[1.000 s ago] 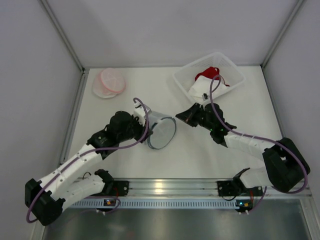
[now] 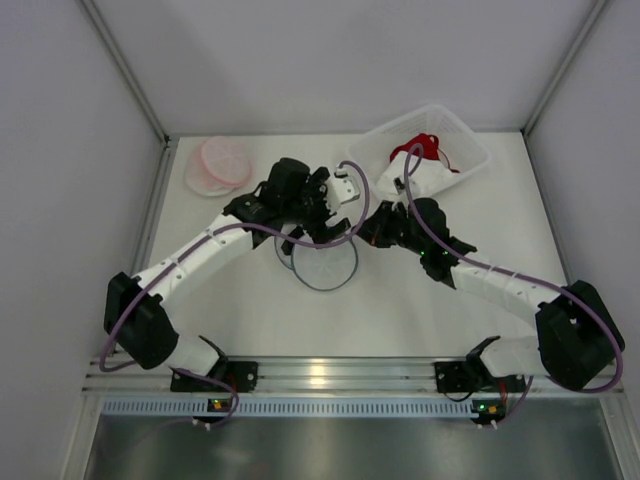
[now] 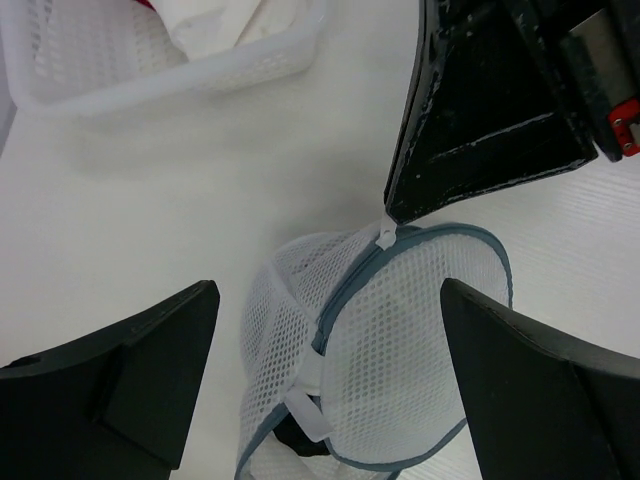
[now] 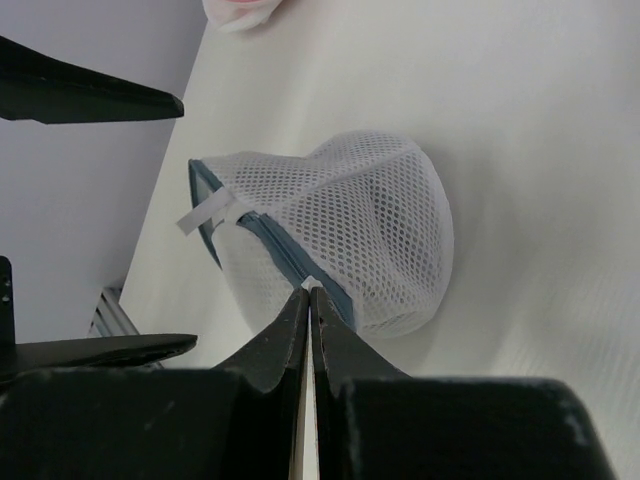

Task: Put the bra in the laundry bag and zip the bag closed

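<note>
The laundry bag (image 2: 325, 268) is white mesh with a blue-grey zip edge, standing up from the table in mid-view. At its edge, my right gripper is shut with a small white tab (image 3: 387, 232) at its tip. My left gripper is open above the bag, its fingers (image 3: 150, 380) apart with no grip on the mesh. Between them, lower down, another white tab (image 3: 308, 415) sits on the zip edge. Something black (image 3: 300, 437) shows beside that tab, perhaps a bra; I cannot tell.
A white basket (image 2: 470, 150) at the back right holds red cloth (image 2: 428, 145) and white cloth (image 2: 425, 180). A round pink mesh item (image 2: 225, 160) lies at the back left. The front of the table is clear.
My left arm was beside the bag's left edge; it has swung right and back and is now over the bag, close to the right gripper. The right gripper has hardly moved.
</note>
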